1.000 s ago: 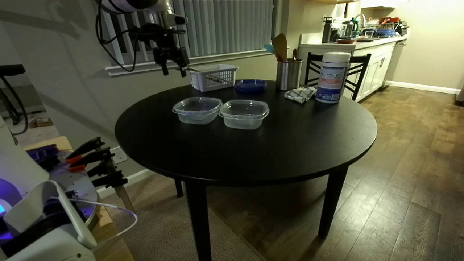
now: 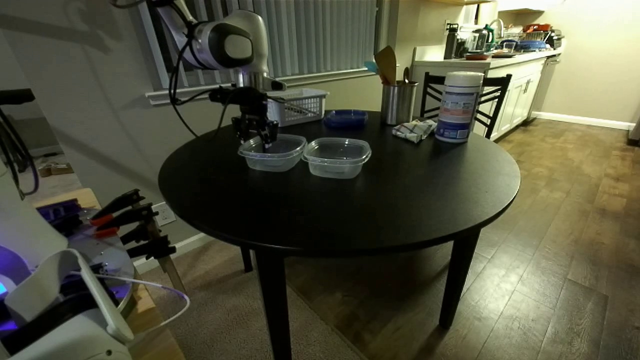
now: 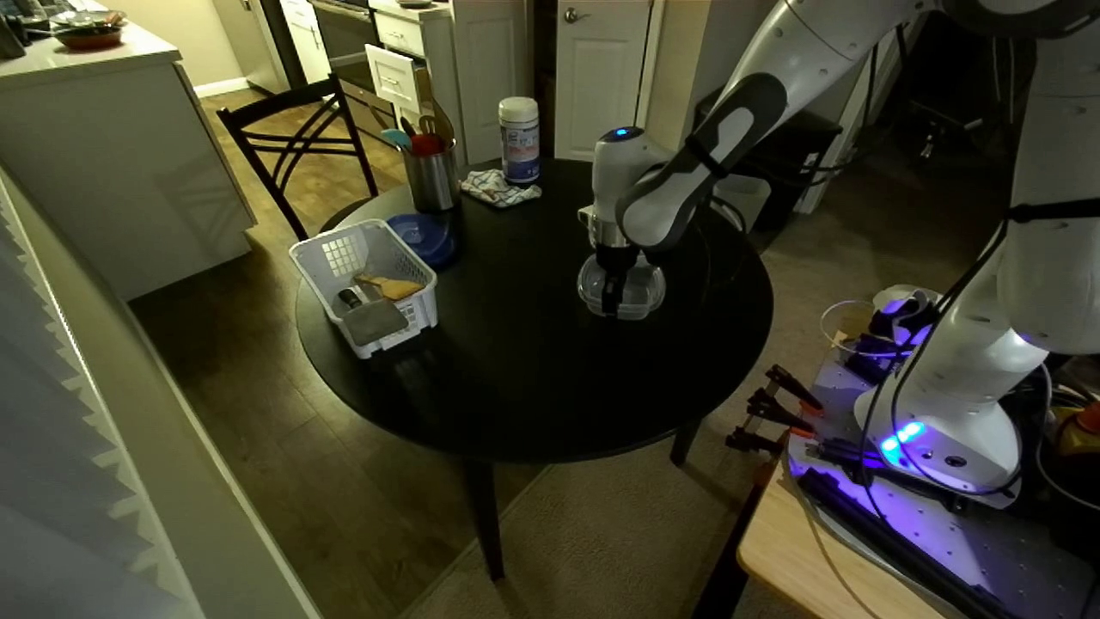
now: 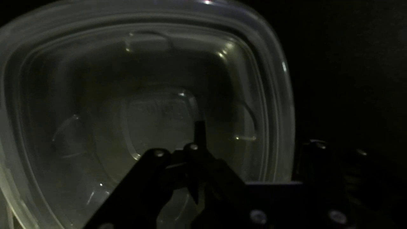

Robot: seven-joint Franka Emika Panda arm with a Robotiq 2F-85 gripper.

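Two clear plastic containers stand side by side on the black round table. Down at the left container (image 2: 282, 160) is my gripper (image 2: 265, 146), its fingertips reaching inside the rim. The right container (image 2: 337, 168) is clear of the arm. Exterior view 2 shows one container (image 3: 647, 293) plainly, with the dark gripper (image 3: 611, 308) in front of it. Seen from the wrist, a container (image 4: 267, 114) fills much of the picture and the dark fingers (image 4: 200, 133) overlap its inside. Darkness hides how far apart the fingers stand; nothing shows held between them.
A white basket (image 3: 356, 242) with utensils stands near a blue lidded dish (image 2: 346, 119). Farther along are a metal utensil holder (image 2: 398, 103), a checked cloth (image 2: 414, 131) and a wipes tub (image 2: 458, 108). The table's front (image 2: 360, 210) is bare.
My gripper has come down from above the table, slightly rightward in exterior view 1, into the left container. Its fingers stood apart earlier. Both containers look unmoved.
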